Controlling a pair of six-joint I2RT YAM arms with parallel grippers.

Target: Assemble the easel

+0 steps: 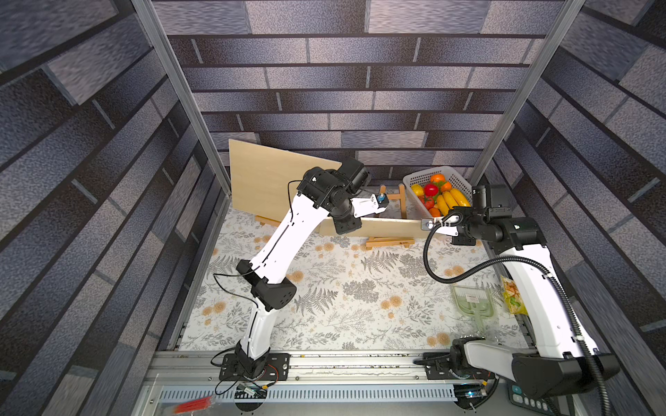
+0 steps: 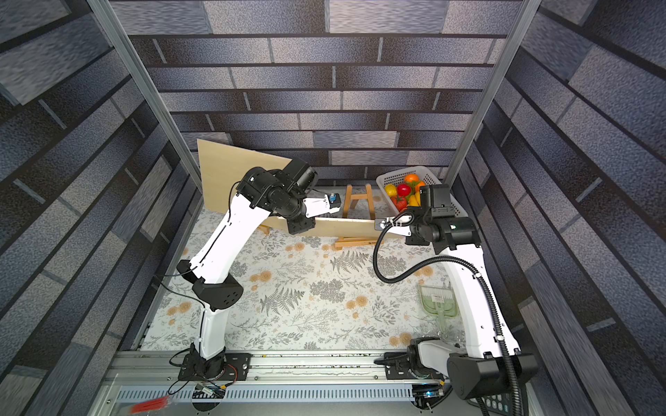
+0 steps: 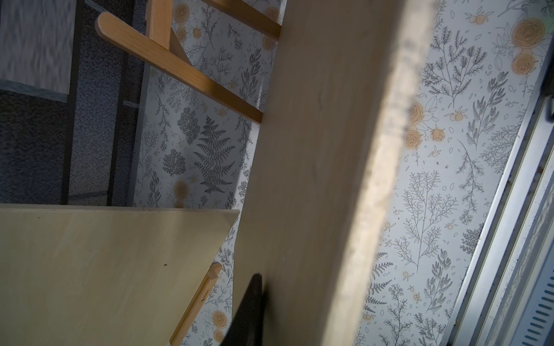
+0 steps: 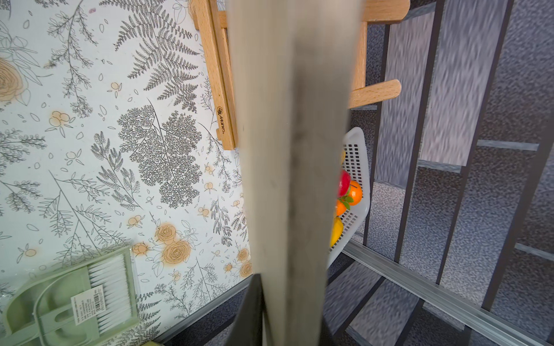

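A long pale wooden board (image 1: 395, 227) hangs level above wooden easel frame pieces (image 2: 357, 242) (image 4: 219, 75). My left gripper (image 1: 378, 204) is shut on it at its middle-left; the board fills much of the left wrist view, a dark finger (image 3: 248, 311) against it. My right gripper (image 1: 437, 224) is at its right end, shut, a dark finger beside the board (image 4: 288, 173) in the right wrist view; whether the board lies between both fingers is unclear. A large thin panel (image 1: 263, 173) stands leaning behind on the left, with an easel piece at its foot.
A grey basket (image 1: 444, 173) of toy fruit stands at the back right. A green dustpan and brush (image 1: 471, 301) and a yellow packet (image 1: 514, 296) lie at the front right. The front middle of the table is clear.
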